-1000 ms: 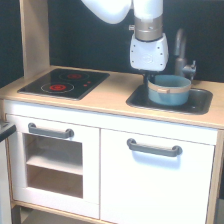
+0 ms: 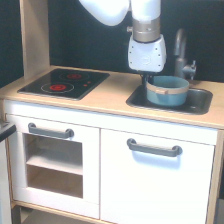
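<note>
A blue pot [image 2: 167, 95] with a paler rim sits in the dark sink at the right of the countertop. My arm reaches down from above, and the gripper [image 2: 148, 77] is at the pot's left rim. Its fingers are small and dark against the background, so how far apart they stand, and whether the rim is between them, does not show. The pot looks level, and its underside is hidden inside the basin.
Behind the pot rises a grey faucet [image 2: 180, 50]. On the left lies a black stove top [image 2: 62, 83] with red rings. Bare wooden counter [image 2: 112, 92] separates it from the sink [image 2: 200, 101]. Below are a white door with a dark handle [image 2: 154, 148] and an oven compartment.
My arm and hand have shifted very slightly to the left and a little lower. The pot stays in the sink, with hardly any visible movement.
</note>
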